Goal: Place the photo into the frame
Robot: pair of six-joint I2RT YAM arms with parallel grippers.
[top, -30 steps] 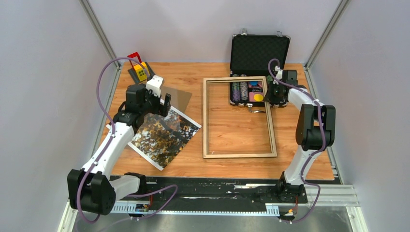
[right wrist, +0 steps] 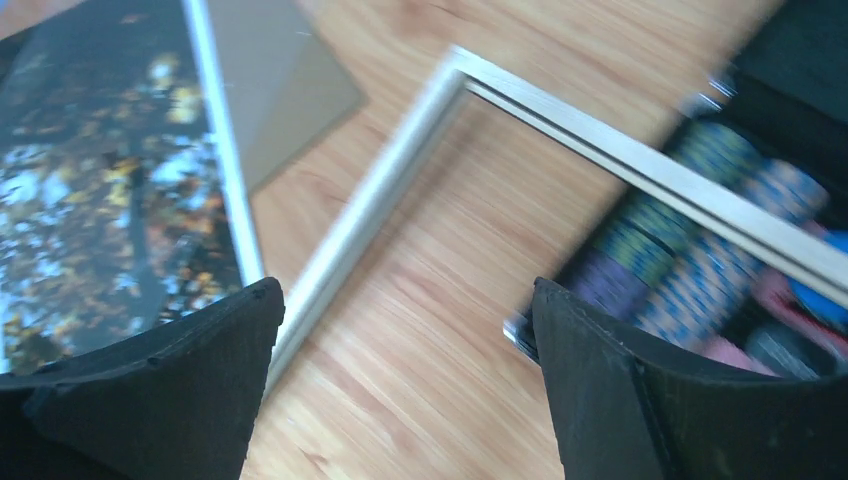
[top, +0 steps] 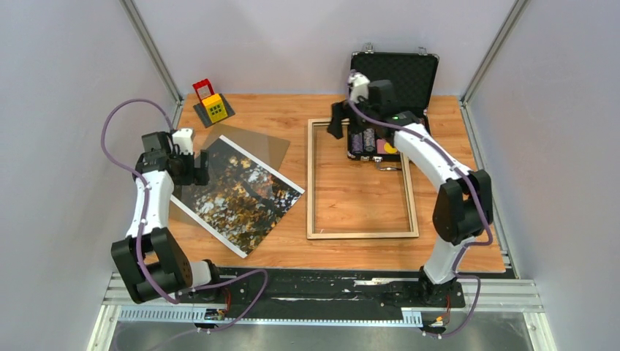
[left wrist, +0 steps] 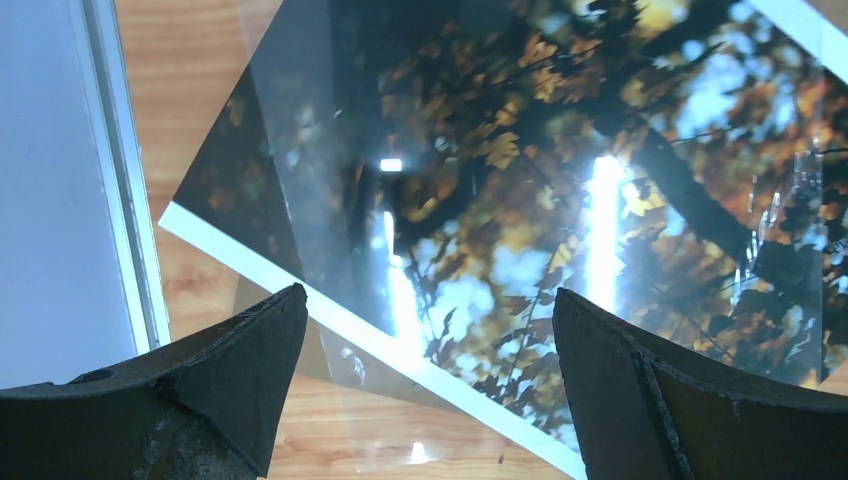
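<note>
The photo [top: 245, 197], an autumn-leaf print with white borders, lies slanted on the left side of the table. A clear sheet [left wrist: 360, 430] rests over part of it, and a grey-brown backing board [top: 267, 146] shows beneath. Above the photo's left corner, my left gripper [top: 202, 168] stands open and empty. The empty wooden frame [top: 311, 183] lies right of centre, its far end over the case. My right gripper [top: 336, 121] hangs open near the frame's far left corner, nothing between its fingers; in the right wrist view that corner is ahead of the fingers [right wrist: 610, 380].
An open black case [top: 395, 80] with rolled items stands at the back right, partly under the frame's far side. A red and yellow toy [top: 214, 106] sits at the back left. Bare table [top: 358, 197] shows inside the frame.
My right gripper has left the frame's right side and swung left to its far left corner. My left arm has drawn back leftward, uncovering more of the photo. The frame looks nearly unmoved.
</note>
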